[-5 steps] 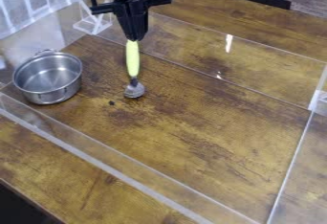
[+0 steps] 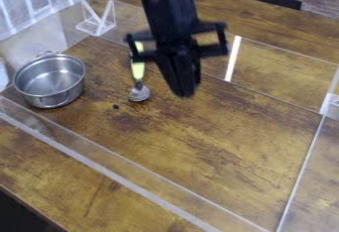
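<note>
My gripper (image 2: 180,69) is a dark, blurred shape in the upper middle, hanging over the table. Its fingertips are too blurred to read. Behind and below it, a spoon-like utensil with a pale yellow handle (image 2: 138,61) and a rounded metal end (image 2: 139,92) lies on the wooden table (image 2: 219,152), partly hidden by the gripper. A steel pot (image 2: 51,80) stands at the left, apart from the utensil.
Clear panels border the work area along the front and right. A white stand (image 2: 97,20) is at the back left. The middle and right of the table are otherwise clear.
The gripper has moved down the view and to the right, appearing larger and now covering part of the utensil's handle. The pot and utensil stay where they were.
</note>
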